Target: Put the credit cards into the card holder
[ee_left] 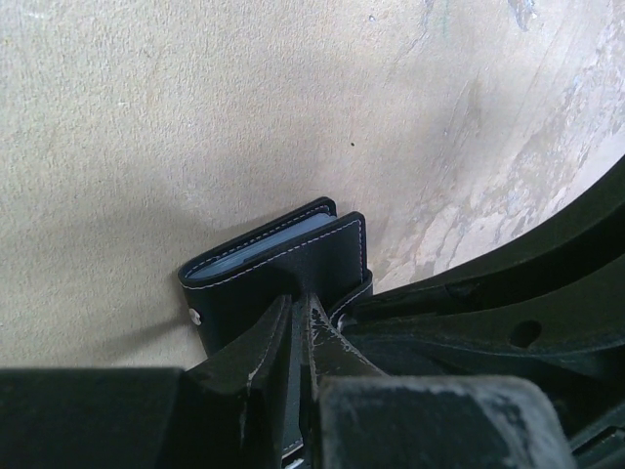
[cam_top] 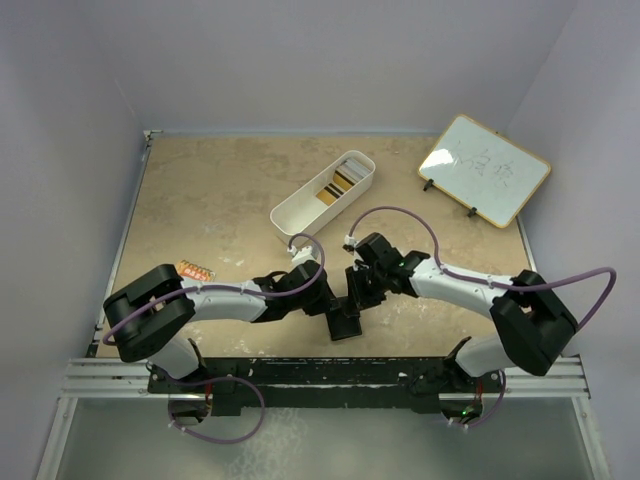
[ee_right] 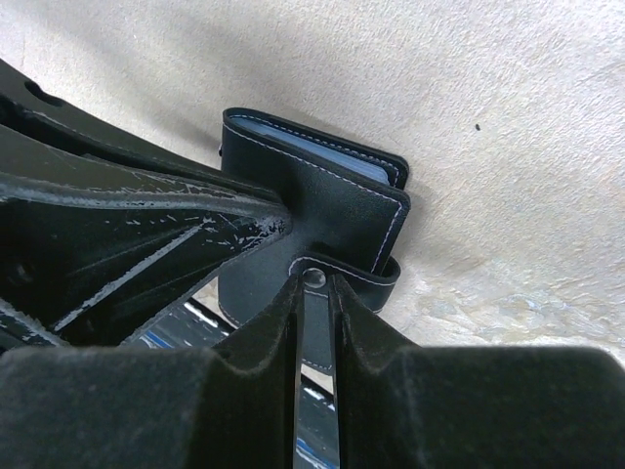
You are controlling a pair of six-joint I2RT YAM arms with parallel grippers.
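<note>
The black card holder (cam_top: 344, 322) lies upon the table between both grippers. Pale bluish edges (ee_right: 342, 156) show in its open top; whether cards are among them I cannot tell. A strap (ee_right: 366, 280) with a silver snap (ee_right: 313, 277) crosses its front. My left gripper is shut over the holder's face, nothing visible between its fingers. My right gripper is nearly closed at the strap, with the snap showing in its narrow gap; whether strap is pinched there stays unclear. Gold, black and pale cards (cam_top: 342, 183) lie in the white tray.
Behind the grippers stands the white tray (cam_top: 290, 217), set at a slant. A whiteboard (cam_top: 487, 168) leans at the back right, and an orange patterned item (cam_top: 194, 271) lies at the left. Table surface between these is bare.
</note>
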